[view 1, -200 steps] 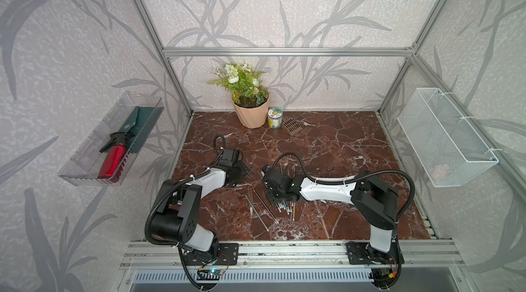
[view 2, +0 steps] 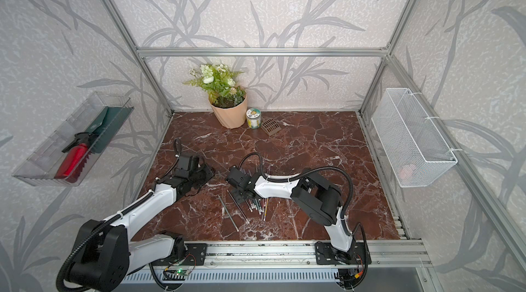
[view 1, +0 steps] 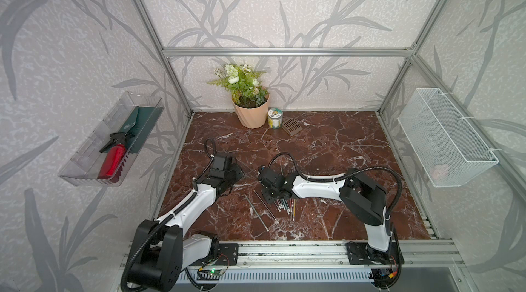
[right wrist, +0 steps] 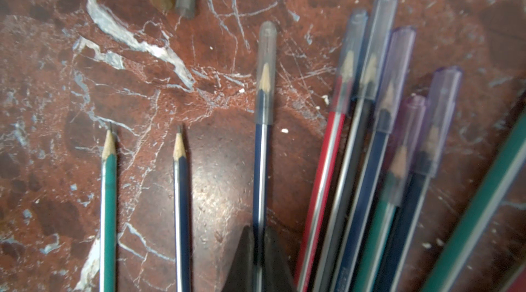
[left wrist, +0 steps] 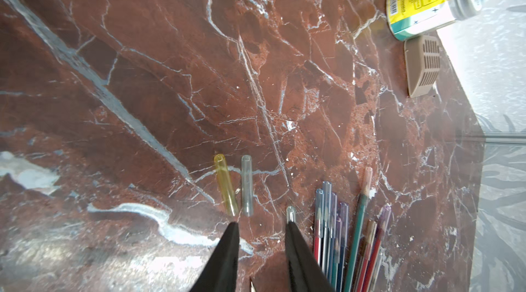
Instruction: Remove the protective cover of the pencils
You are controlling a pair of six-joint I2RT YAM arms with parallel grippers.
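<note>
Several pencils with clear and tinted plastic covers (right wrist: 393,45) lie side by side in the right wrist view. A navy pencil (right wrist: 260,171) with a clear cover stands apart from the bunch, with my right gripper at its shaft; whether the fingers grip it is unclear. Two pencils at left, one teal (right wrist: 108,209) and one navy (right wrist: 182,209), have bare tips. A yellow loose cover (left wrist: 225,185) and a clear one (left wrist: 247,185) lie on the table beyond the tips. My left gripper is open above the table, left of the pencils, with nothing visible between its fingers.
At the back stand a potted plant (view 1: 250,111), a can (view 1: 275,120) and a small slotted block (view 1: 292,126). A bin with a red spray bottle (view 1: 114,157) hangs left, a white mesh basket (view 1: 446,138) right. The table's rear right is clear.
The left arm has moved back toward the front left. The right arm has shifted slightly leftward over the pencils.
</note>
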